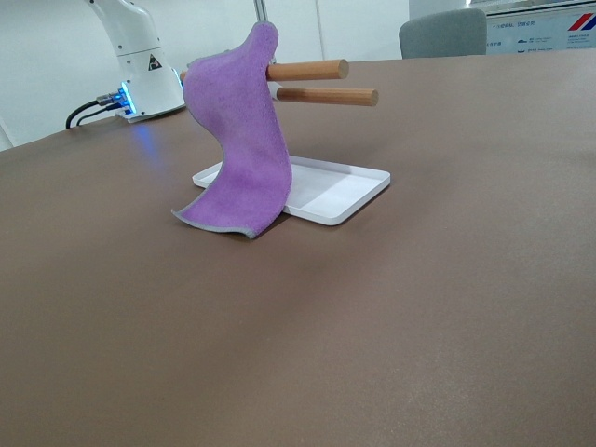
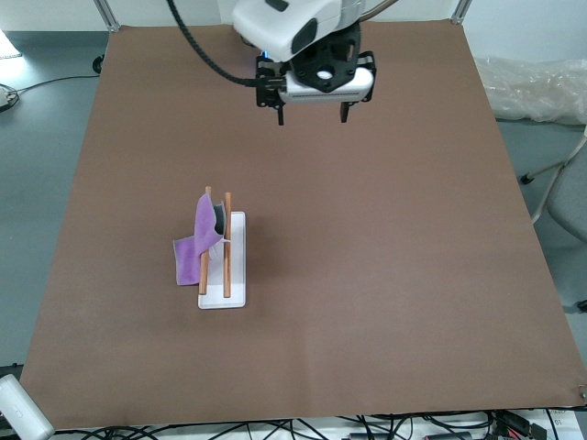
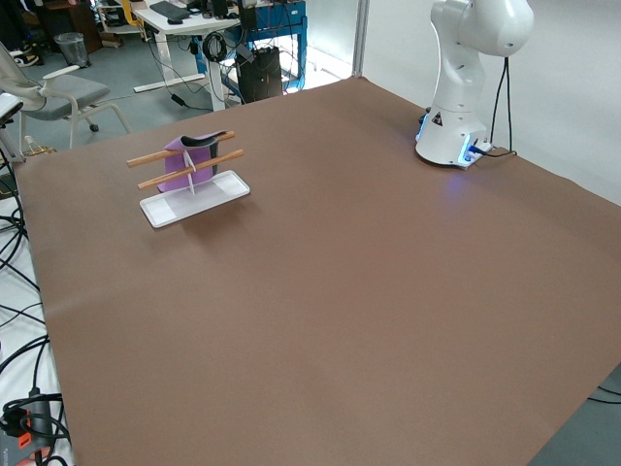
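Observation:
A small rack with two wooden bars (image 2: 227, 257) stands on a white tray (image 2: 234, 293) left of the table's middle, with a purple cloth (image 2: 187, 258) draped over it. In the top view the cloth (image 1: 237, 149) hangs down past the tray onto the table. My gripper (image 2: 313, 115) is high at the back centre in the left view, well away from the rack, its two fingers apart and nothing visible between them.
The brown table (image 2: 385, 275) is otherwise clear. A chair (image 2: 573, 188) stands off the right edge in the left view, and cables run along the near edge.

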